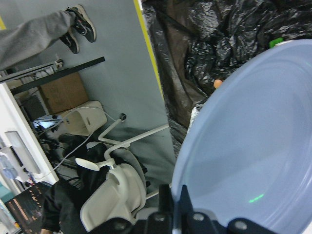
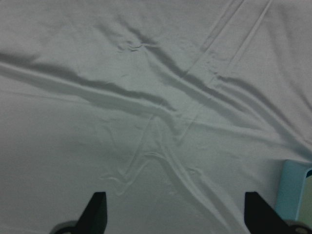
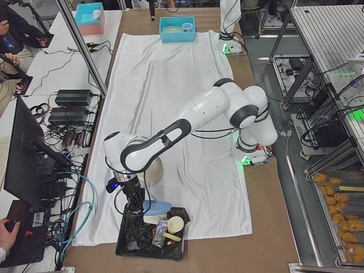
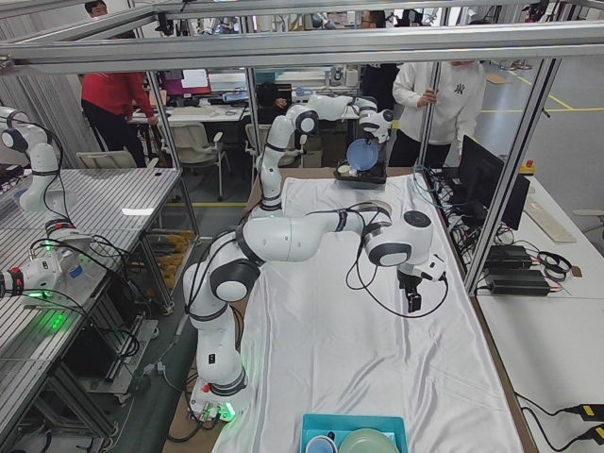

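Observation:
My left gripper is shut on the rim of a blue plastic plate (image 1: 248, 131), raised over a black bag-lined bin (image 3: 136, 239) holding a cream cup (image 3: 175, 224), a yellow item and packets; the camera left and right views show it at the table's far end from the right arm. My right gripper hangs open over the white cloth, nothing between its fingers, beside the edge of a turquoise bin (image 2: 290, 190).
The white cloth (image 4: 349, 359) is largely clear. A turquoise bin (image 3: 177, 37) with dishes stands at the other end. A round beige bowl (image 3: 154, 170) is partly hidden behind an arm. A monitor (image 3: 23, 159) and cables line the side.

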